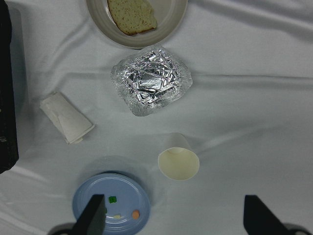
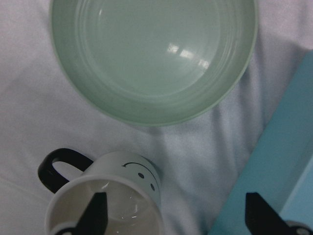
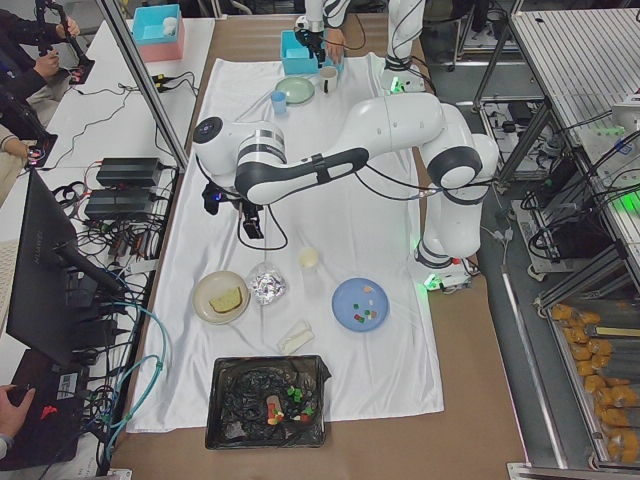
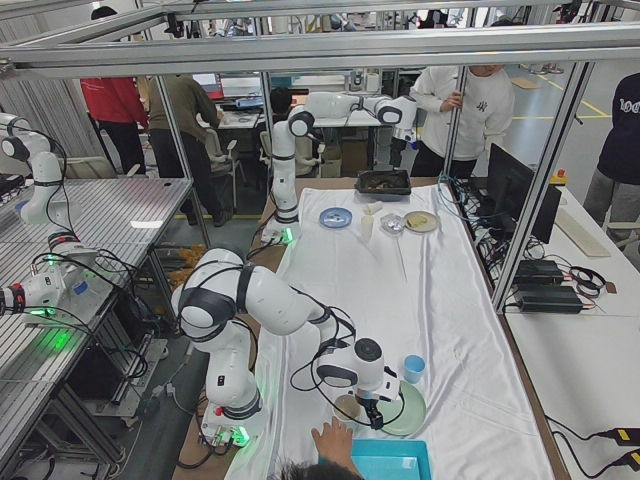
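My left gripper hangs open above the white cloth, over a blue plate [image 1: 122,186] with small coloured pieces, a pale cup [image 1: 178,164], a foil packet [image 1: 150,81], a plate [image 1: 112,34] with bread [image 1: 129,17] and a folded napkin [image 1: 66,117]. At the far end my right gripper is open above a white mug [image 2: 122,171] with a black handle, beside a green plate [image 2: 151,54] and a turquoise bin [image 2: 259,166]. Neither gripper has anything between its fingers.
A black lined tray [image 3: 265,400] with coloured pieces sits at one end of the cloth. A blue cup [image 4: 414,365] stands by the green plate. A monitor, cables and metal posts border the table. A person's hand [image 4: 333,440] reaches in near the turquoise bin.
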